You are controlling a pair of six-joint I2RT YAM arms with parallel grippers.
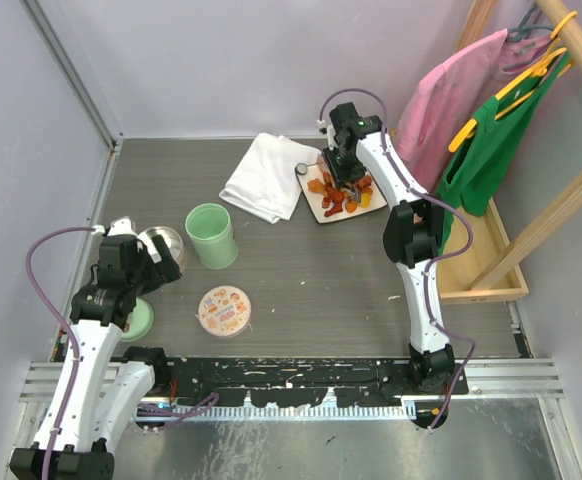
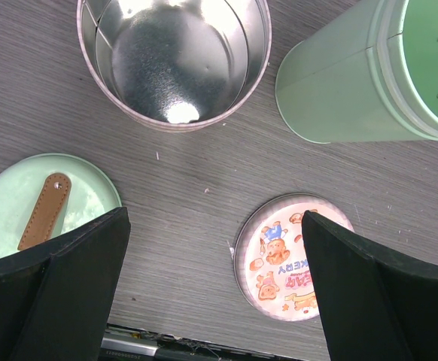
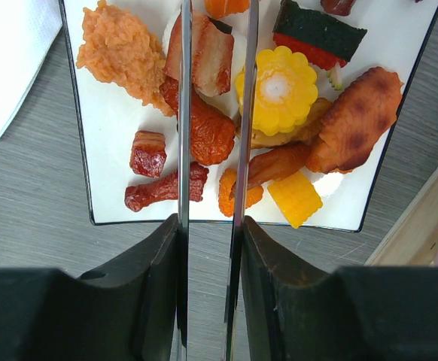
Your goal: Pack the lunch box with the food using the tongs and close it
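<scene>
A white square plate (image 1: 320,204) of assorted food lies at the back right. My right gripper (image 1: 340,170) is over it, holding long metal tongs or sticks (image 3: 185,150) that reach down around a piece of pork belly (image 3: 208,56) and nearby pieces; whether they grip one is unclear. My left gripper is open and empty at the left, above a steel container (image 2: 175,64), a green cylinder container (image 2: 336,90), a green lid (image 2: 12,199) and a round printed lid (image 2: 279,263).
A folded white cloth (image 1: 263,178) lies left of the plate. A wooden rack (image 1: 546,220) with hanging clothes stands at the right. The middle of the table is clear.
</scene>
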